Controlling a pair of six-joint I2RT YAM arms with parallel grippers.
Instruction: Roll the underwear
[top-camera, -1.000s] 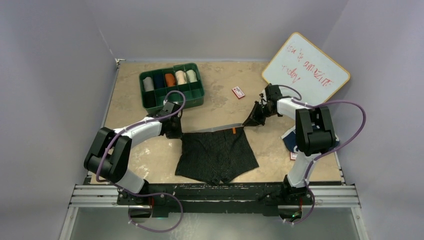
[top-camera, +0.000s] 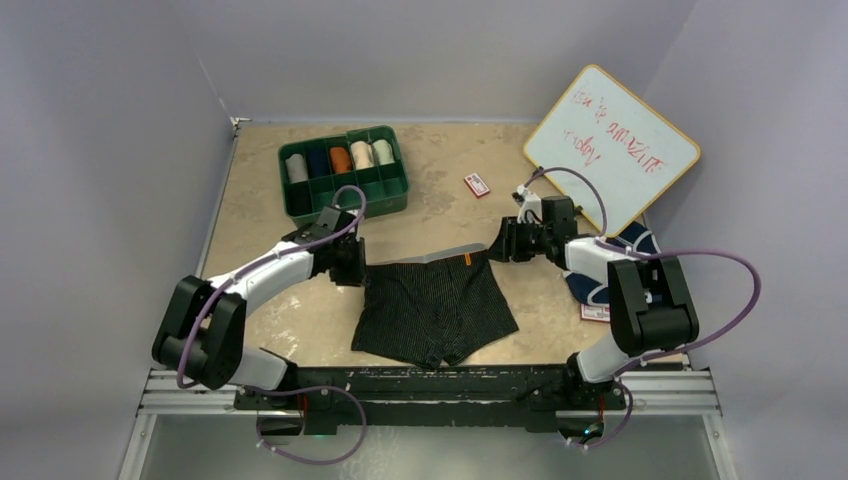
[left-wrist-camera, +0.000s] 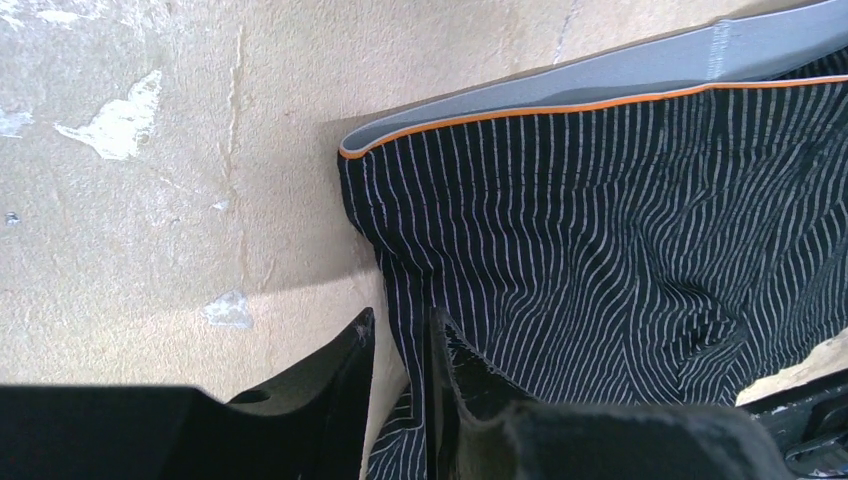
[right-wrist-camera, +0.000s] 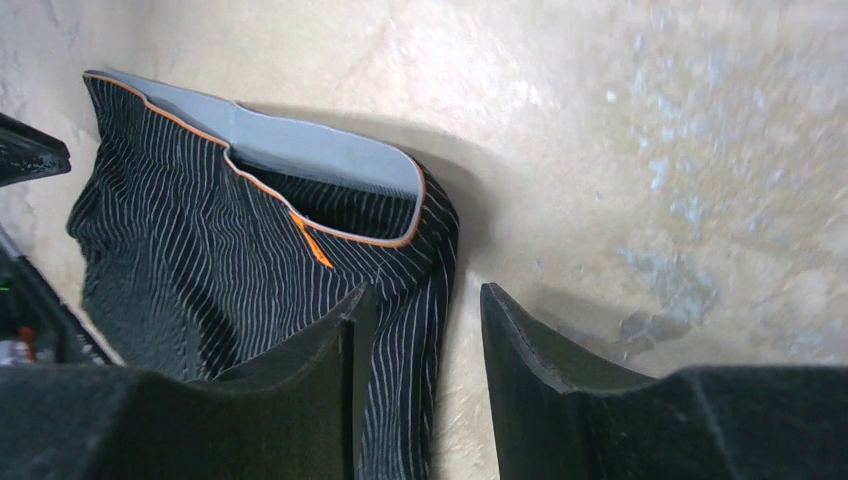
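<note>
Dark striped underwear (top-camera: 430, 310) lies spread on the table, its grey waistband (top-camera: 440, 254) away from me and its legs toward the front edge. At its left side my left gripper is part open above the cloth's left edge, a gap showing between its fingers. My right gripper stands open over the right edge, near the waistband corner (right-wrist-camera: 436, 215), holding nothing. An orange tag (right-wrist-camera: 316, 246) sits just below the waistband opening. The cloth is a little wrinkled in the middle.
A green divided box (top-camera: 397, 197) with several rolled garments stands at the back left. A small red-and-white box (top-camera: 477, 185) lies behind the underwear. The whiteboard (top-camera: 612, 145) and a dark blue cloth (top-camera: 640, 238) are at the right, partly hidden by my right arm.
My right gripper left the waistband's right corner, opened, and has come forward and down beside the cloth's right edge. The left gripper shifted slightly at the left corner. The underwear lies almost unchanged.
</note>
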